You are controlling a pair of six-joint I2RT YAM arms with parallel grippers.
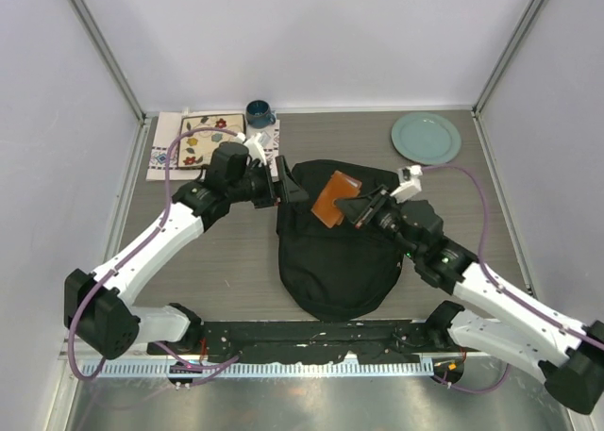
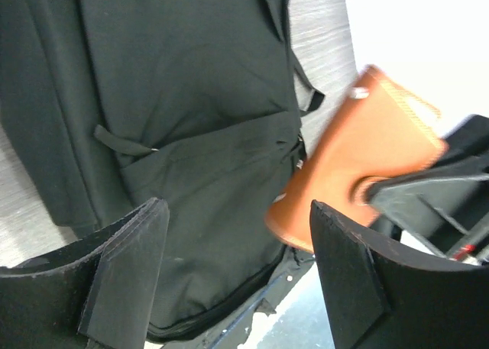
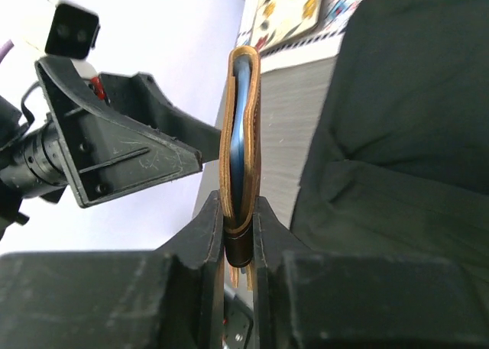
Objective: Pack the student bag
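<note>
An orange-brown case with blue inside is held up over the black bag by my right gripper, its pads around the case's lower end in the right wrist view. The same case shows at the right of the left wrist view. My left gripper is open just left of the case, apart from it, with nothing between its fingers; the bag's cloth lies below it.
A patterned mat with a decorated board lies at the back left beside a blue mug. A pale teal plate lies at the back right. The table is bare left of the bag.
</note>
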